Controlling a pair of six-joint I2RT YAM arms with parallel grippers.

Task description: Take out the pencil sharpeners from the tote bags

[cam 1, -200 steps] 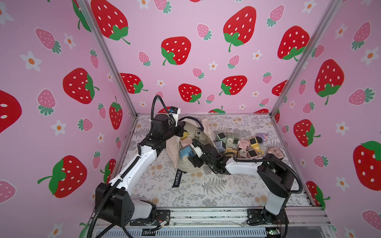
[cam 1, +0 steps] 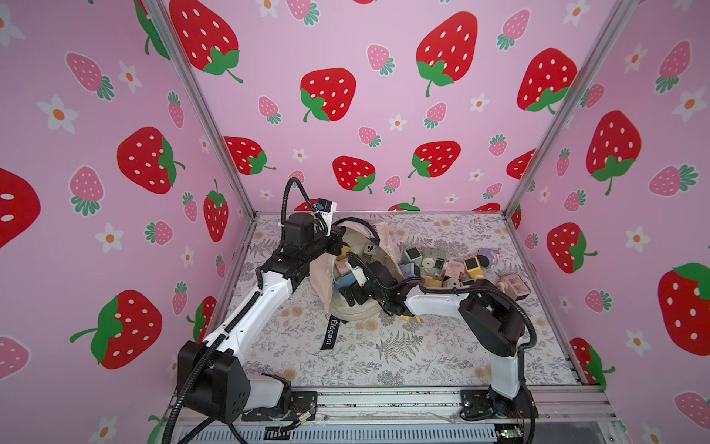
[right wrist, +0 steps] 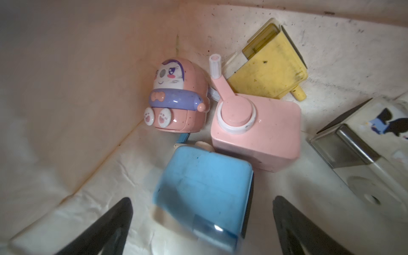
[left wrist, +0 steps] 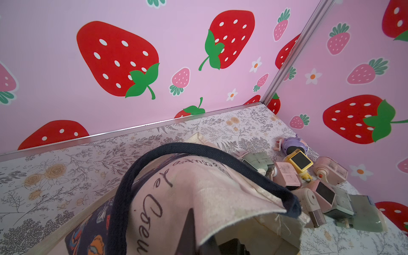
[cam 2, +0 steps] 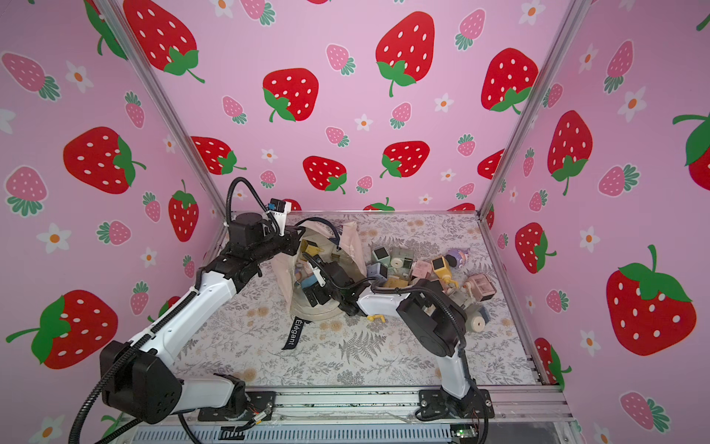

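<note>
The cream tote bag (cam 1: 321, 285) lies open, my left gripper (cam 1: 336, 240) at its upper rim; in the left wrist view its dark fingers are shut against the fabric (left wrist: 161, 204). My right gripper is inside, open, its fingers either side of a blue sharpener (right wrist: 204, 182). Beyond lie a pink crank sharpener (right wrist: 261, 127), a pink-and-purple character sharpener (right wrist: 178, 102), a yellow sharpener (right wrist: 267, 68) and a silver one with a dark animal picture (right wrist: 369, 165).
A crowded group of sharpeners (cam 1: 455, 270) stands right of the bag on the floral floor (cam 1: 399, 355). The front of the floor is mostly clear. Pink walls bound the space.
My right gripper and arm have moved left, further into the bag and over the blue sharpener. The left arm looks unchanged.
</note>
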